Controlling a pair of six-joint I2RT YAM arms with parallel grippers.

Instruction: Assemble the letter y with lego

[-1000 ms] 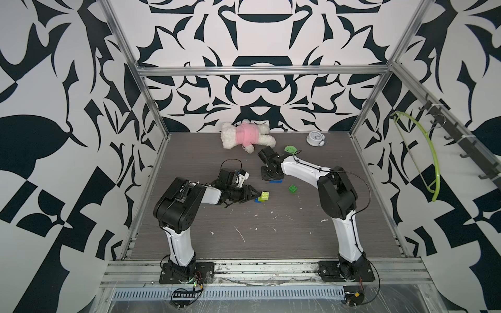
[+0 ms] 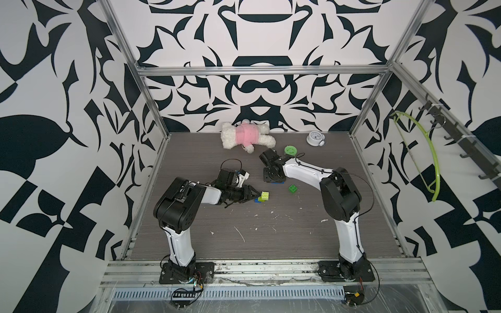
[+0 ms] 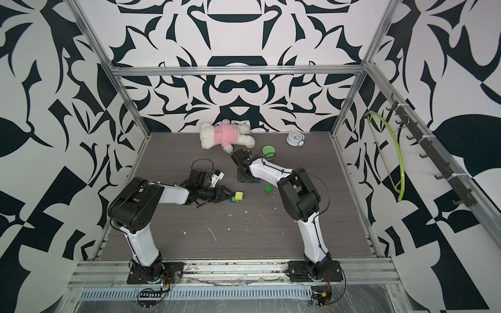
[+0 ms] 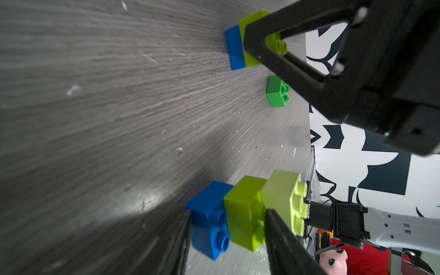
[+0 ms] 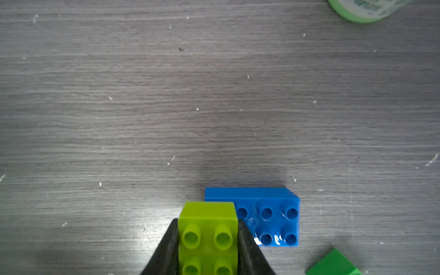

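Observation:
Between my right gripper's fingers is a lime brick (image 5: 207, 243); that right gripper is shut on it. The lime brick covers the left end of a longer blue brick (image 5: 270, 220) on the table. They look close or touching, though I cannot tell whether they are joined. In the left wrist view, a stepped stack has a blue brick (image 4: 208, 206), a lime brick (image 4: 245, 206) and a pale lime brick (image 4: 281, 197). My left gripper closes around its blue and lime part, its fingers against both sides.
A loose green brick (image 2: 292, 188) lies right of the stack. Behind are a green round item (image 2: 290, 150), a pink-and-white plush toy (image 2: 246, 134) and a white clock (image 2: 315, 138). The table front (image 2: 281, 234) is clear.
My right gripper has shifted slightly to the right and toward the front, over the blue brick, more of which it now covers. The left arm and its stack look unmoved.

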